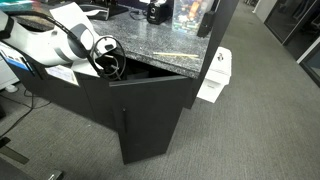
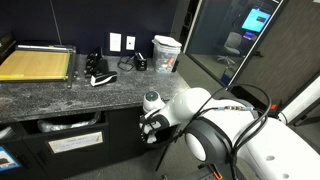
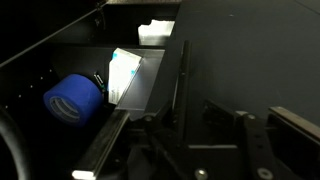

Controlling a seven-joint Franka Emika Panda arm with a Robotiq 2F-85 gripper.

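My gripper is at the bottom of the wrist view, its dark fingers standing partly apart over a dark panel, with nothing clearly held. Beside it is an open black cabinet, seen on the left. A blue tape roll lies inside, near white paper packets. In the first exterior view the gripper is at the counter's front edge, partly hidden by cables. The second exterior view shows an open drawer to the left of the arm.
A black cabinet door stands swung out under the grey counter. On the counter are a clear tub, a pen holder and thin wooden sticks. A white box sits on the floor, where the carpet is clear.
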